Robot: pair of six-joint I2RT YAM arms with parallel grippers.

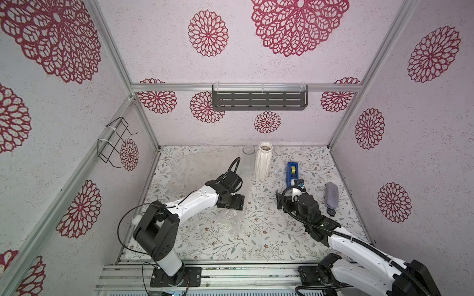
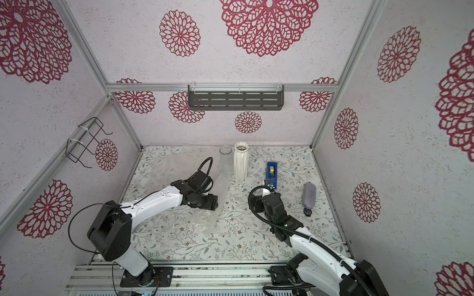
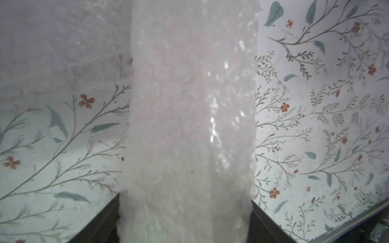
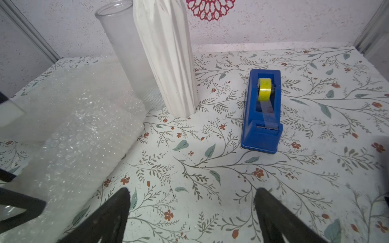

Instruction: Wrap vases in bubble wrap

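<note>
My left gripper (image 1: 238,202) is low over a strip of bubble wrap (image 3: 190,101), which hides most of its fingers in the left wrist view; whether the gripper is open or shut is unclear. A larger bubble wrap sheet (image 2: 172,162) lies at the back left. A white ribbed vase (image 1: 263,162) stands upright at the back, beside a clear glass vase (image 4: 125,48). My right gripper stands open, nothing between its blurred fingers, facing the vases and a blue tape dispenser (image 4: 261,137) with yellow tape.
A grey pouch (image 1: 331,196) lies at the right of the table. A dark shelf (image 1: 259,98) hangs on the back wall, a wire rack (image 2: 81,143) on the left wall. The middle-front of the table is clear.
</note>
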